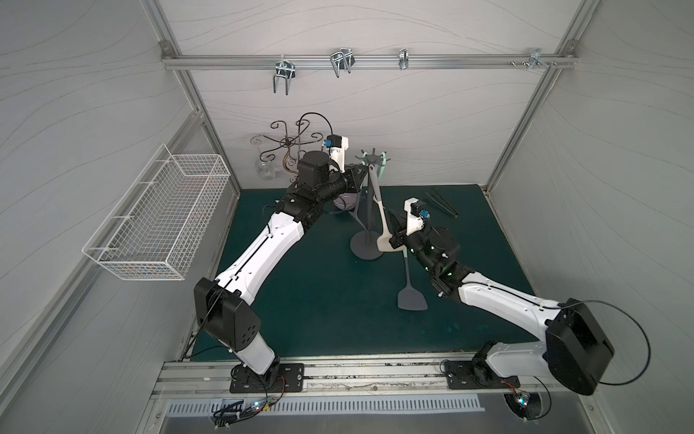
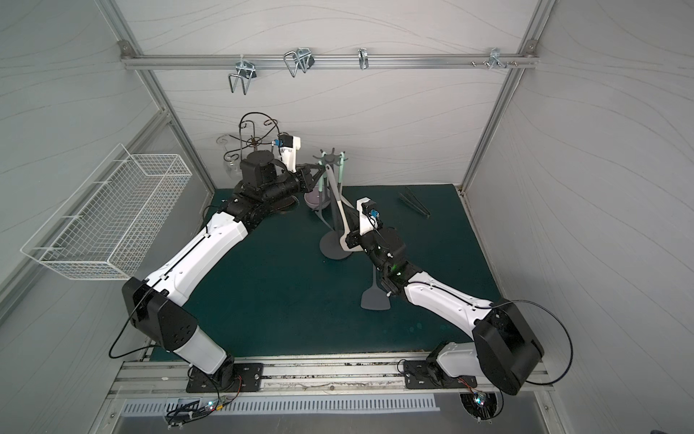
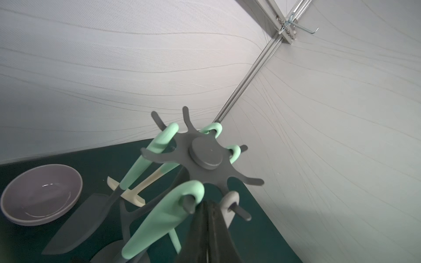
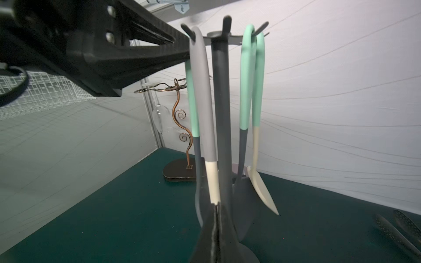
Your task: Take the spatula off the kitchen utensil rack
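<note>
A spatula [image 1: 382, 213] with a grey handle and cream lower part hangs on the dark utensil rack [image 4: 222, 100]. Its looped end [image 3: 229, 202] is still over a rack prong. Close by that loop, my left gripper is shut, with nothing visible between its fingers. Lower down, my right gripper is also shut, its tips overlapping the spatula's cream neck [image 4: 212, 177] in the right wrist view. No part of the spatula shows between them; whether they touch it I cannot tell. Green-handled utensils [image 3: 160, 219] hang from other prongs.
A grey turner [image 1: 412, 298] lies on the table in front of the rack. Black tongs [image 1: 441, 202] rest at the back right, a mauve bowl [image 3: 43, 195] behind the rack. A scrolled metal stand [image 4: 177, 109] is at the back left. The front left table is clear.
</note>
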